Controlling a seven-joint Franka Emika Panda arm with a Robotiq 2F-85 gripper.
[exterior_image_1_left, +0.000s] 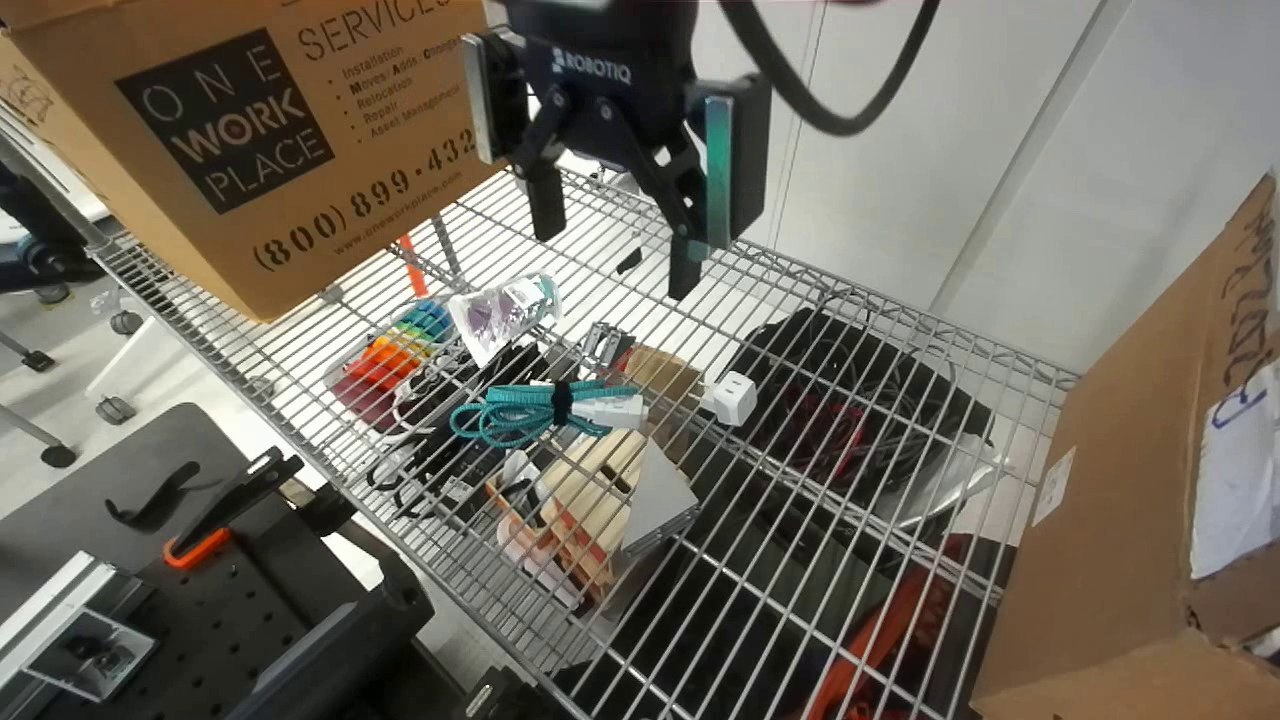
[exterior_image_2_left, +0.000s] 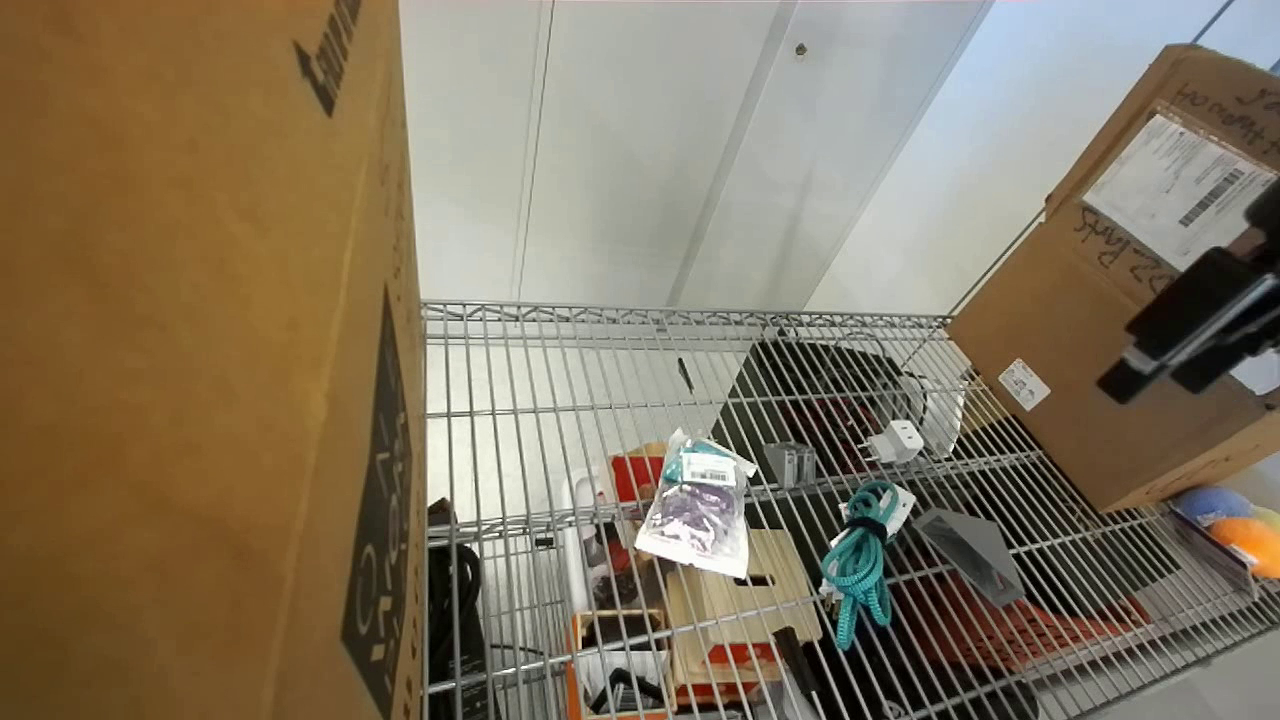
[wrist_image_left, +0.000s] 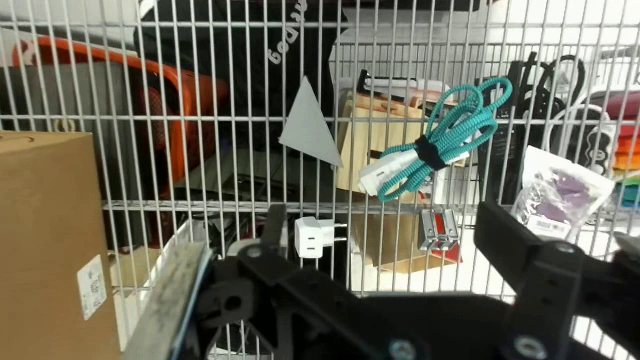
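Note:
Above the wire shelf my gripper (exterior_image_1_left: 615, 238) stands open, its fingers wide apart and nothing between them. Below it on the wires lie a white plug adapter (wrist_image_left: 310, 237), a small grey metal block (wrist_image_left: 438, 229), and a teal cord (wrist_image_left: 465, 129) bundled by a black strap. A grey wedge-shaped piece (exterior_image_2_left: 974, 552) lies near the cord. The clear bag (exterior_image_2_left: 699, 504) with purple and teal contents rests on the shelf too. In the wrist view the adapter appears near one fingertip, and the block between the two; the gripper is clear of both.
A large cardboard box (exterior_image_1_left: 360, 144) stands at one end of the wire shelf (exterior_image_1_left: 768, 600), and another box (exterior_image_1_left: 1104, 480) at the other. Several things show through the wires from below. Bare wires surround a small black piece (exterior_image_2_left: 685, 374) towards the back.

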